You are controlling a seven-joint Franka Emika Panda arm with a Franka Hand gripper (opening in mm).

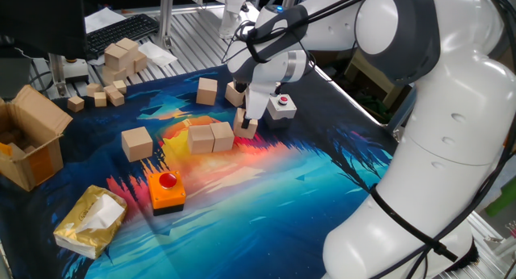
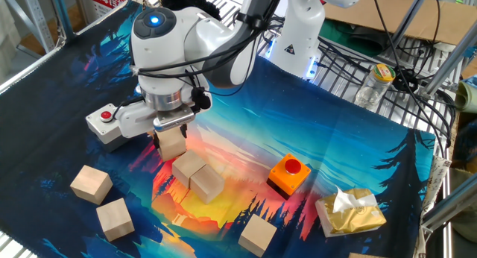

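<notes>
My gripper [image 2: 171, 135] is low over the mat, its fingers straddling a wooden block [image 2: 172, 145]. A dark fingertip shows at each side of the block in exterior view 2; whether they press on it I cannot tell. In exterior view 1 the same block [image 1: 240, 124] is partly covered by the gripper. Close by, two wooden blocks [image 1: 199, 139] lie side by side, touching, on the bright part of the mat. Other single blocks stand apart: two [image 2: 115, 219] on the dark side, and one [image 2: 257, 235] near the front edge.
A grey box with a red button [image 2: 104, 125] stands close beside the gripper. An orange button box [image 1: 166, 192] and a gold tissue pack [image 1: 91, 222] lie on the mat. A cardboard box [image 1: 40, 162] and small blocks [image 1: 100, 99] are at the left. The blue mat area has wooden blocks and the gold tissue pack on it.
</notes>
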